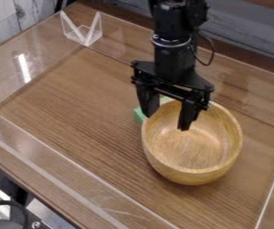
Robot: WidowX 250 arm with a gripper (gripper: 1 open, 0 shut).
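My black gripper (168,102) hangs from above with its fingers spread open over a wooden oval bowl (190,152), at the bowl's back part. A green object (143,114) lies just behind and left of the bowl, partly hidden by the gripper and bowl. I see nothing held between the fingers.
A clear plastic holder (83,27) stands at the back left. The wooden table (62,121) is mostly free on the left and front. A black cable (5,210) shows at the bottom left corner.
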